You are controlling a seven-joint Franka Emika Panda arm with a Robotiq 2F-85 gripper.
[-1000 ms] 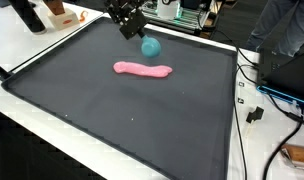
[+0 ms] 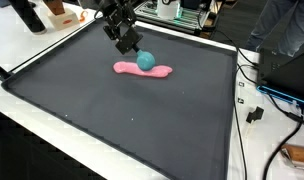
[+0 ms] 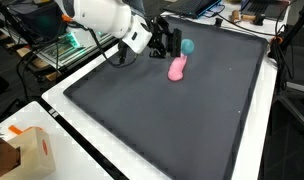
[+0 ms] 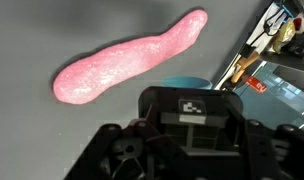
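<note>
A round teal object [image 2: 145, 60] is at the dark gripper [image 2: 138, 52], which is shut on it. In exterior view 2 the teal object [image 3: 187, 46] appears just right of the gripper's dark end. The wrist view shows only a teal sliver [image 4: 185, 82] past the gripper's black fingers, which hide the rest. A long, slightly bent pink piece [image 4: 127, 62] lies on the grey table beside the gripper. From exterior view 1 the teal object overlaps the pink piece [image 2: 127, 68]; whether they touch, I cannot tell.
Most of the dark grey tabletop [image 2: 142, 115] is bare, with wide free room on the near side. Tools, among them an orange-handled one [image 4: 254, 83], lie off the table's far side. A cable [image 2: 240, 130] runs along the table's right side.
Together, the gripper and the teal object have come down the picture in exterior view 1, toward the pink piece, and slightly left. The pink piece has stayed put.
</note>
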